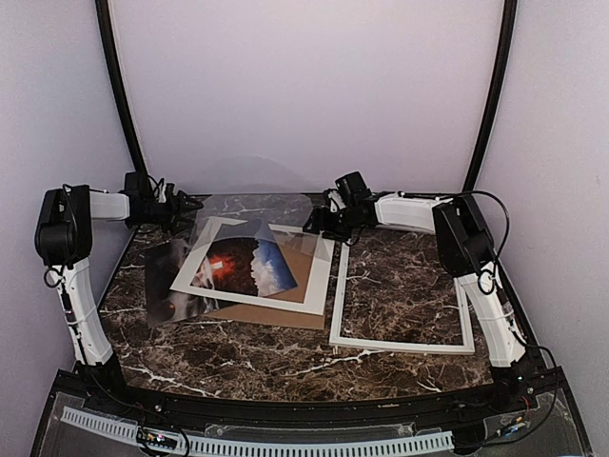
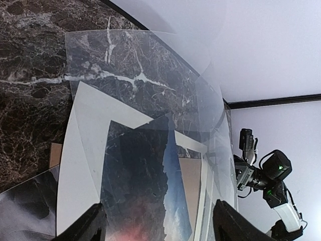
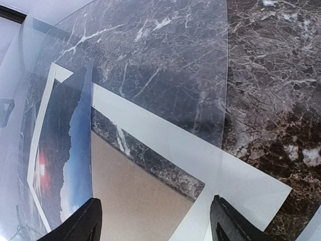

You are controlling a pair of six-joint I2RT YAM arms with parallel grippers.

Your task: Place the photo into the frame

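Note:
A photo [image 1: 249, 262] of a red glow, dark blue sky and white cloud lies askew over the opening of a white mat [image 1: 314, 305]. A clear sheet [image 2: 135, 60] covers their back part and bows up at the rear wall. To the right, the empty white frame [image 1: 404, 347] lies flat. My left gripper [image 1: 187, 213] is at the sheet's left edge, its fingers [image 2: 85, 223] spread with nothing seen gripped. Near the mat's back right corner, my right gripper [image 1: 318, 224] also has its fingers [image 3: 83, 223] apart, nothing visibly held.
A brown board [image 1: 276, 315] and a second dark photo [image 1: 164, 286] lie partly under the mat. The back wall [image 1: 314, 95] stands close behind both grippers. Bare dark marble [image 1: 238, 367] is free along the front.

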